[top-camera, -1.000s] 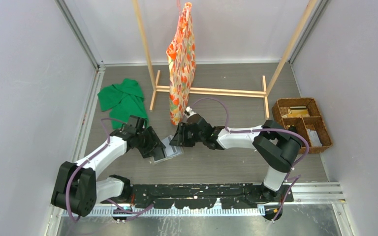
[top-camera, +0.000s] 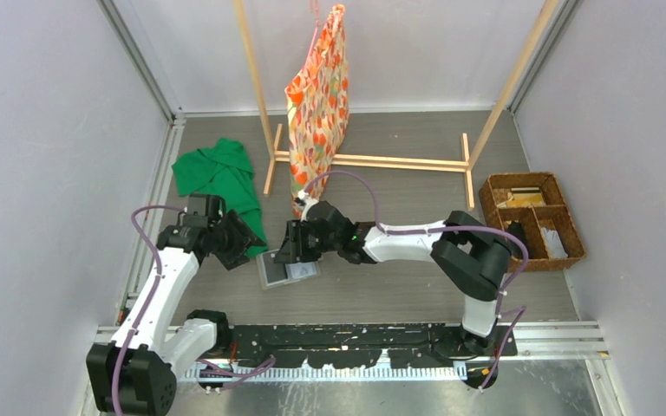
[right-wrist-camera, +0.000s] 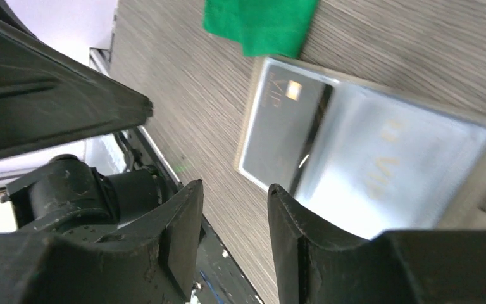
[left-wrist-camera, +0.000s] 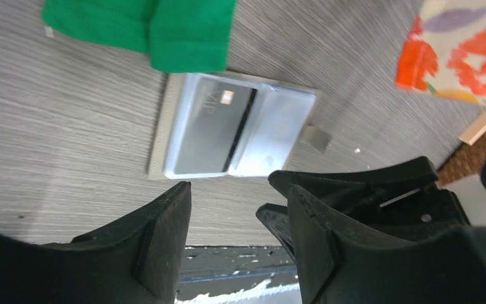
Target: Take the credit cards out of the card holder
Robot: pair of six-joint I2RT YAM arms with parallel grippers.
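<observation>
The card holder lies opened flat on the floor, clear sleeves up. A grey card with a gold chip shows in its left sleeve, and the right sleeve looks pale and cloudy. My left gripper stands open just left of the holder; in its own wrist view the fingers are apart with nothing between. Over the right half of the holder is my right gripper, part open, its fingers apart and empty in its wrist view. Its arm hides some of the holder from above.
A green cloth touches the holder's far side. An orange-patterned cloth hangs from a wooden rack behind. On the far right sits a wicker basket with compartments. Open floor lies in front.
My left gripper has drawn back left off the holder. The right one has shifted left over it. The holder has turned and moved slightly left, and the hanging cloth sways.
</observation>
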